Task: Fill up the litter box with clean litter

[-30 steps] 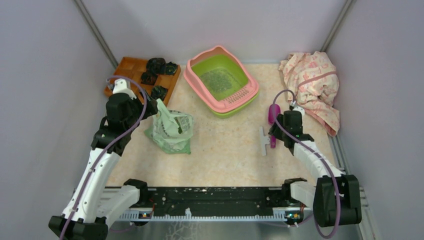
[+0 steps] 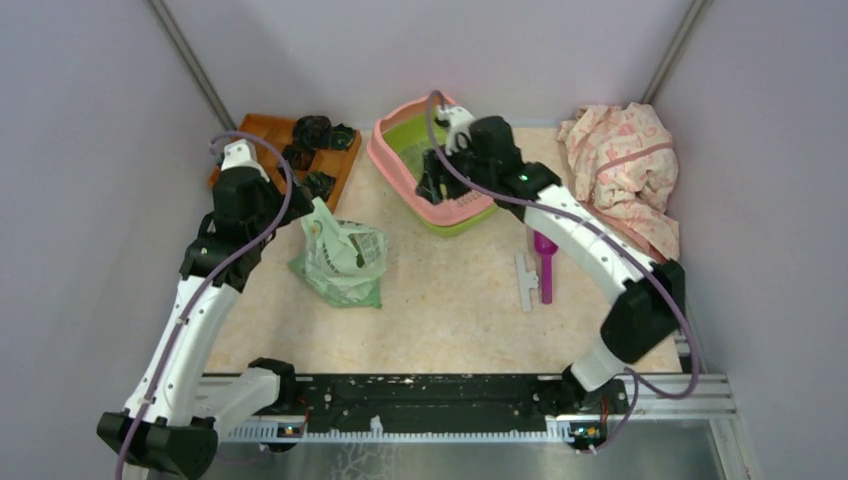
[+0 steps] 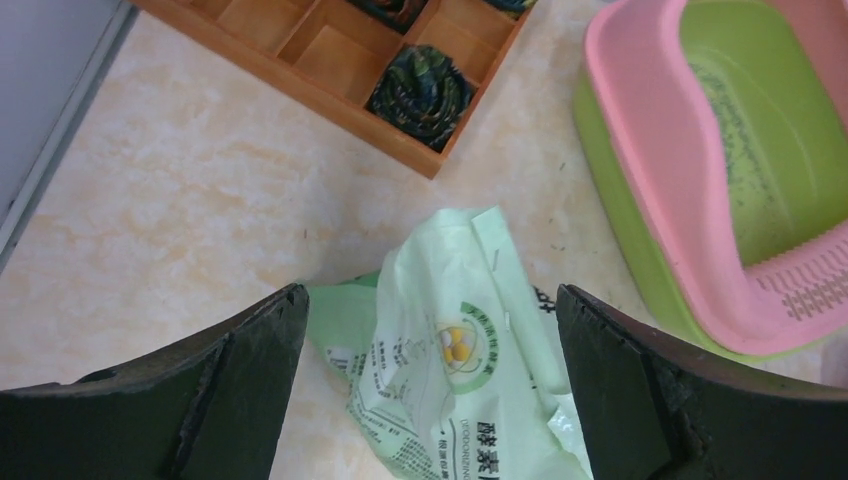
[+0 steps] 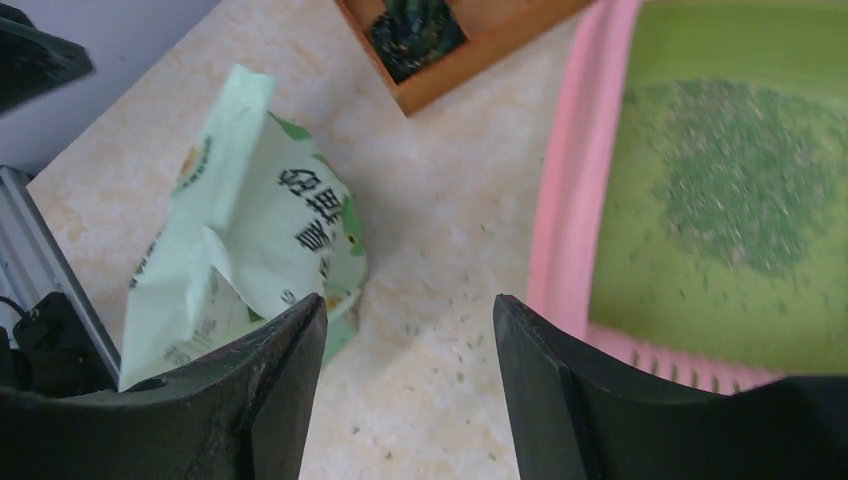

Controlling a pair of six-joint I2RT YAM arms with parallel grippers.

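Observation:
The pink-and-green litter box (image 2: 395, 167) sits at the back centre, with grey-speckled bottom in the wrist views. The pale green litter bag (image 2: 340, 275) stands front-left of it, its folded top in the left wrist view (image 3: 450, 340). My left gripper hangs above the bag, open, fingers either side with nothing held. My right gripper is over the litter box area in the top view, open, with only floor visible between its fingers in its blurred wrist view.
A wooden tray (image 2: 255, 135) with black bags is back-left. A purple scoop (image 2: 546, 280) and grey clip (image 2: 525, 285) lie on the right, near a crumpled pink-patterned sack (image 2: 625, 155). The front centre is clear.
My right arm has swung up and left from beside the scoop to over the litter box. My left arm has shifted very slightly.

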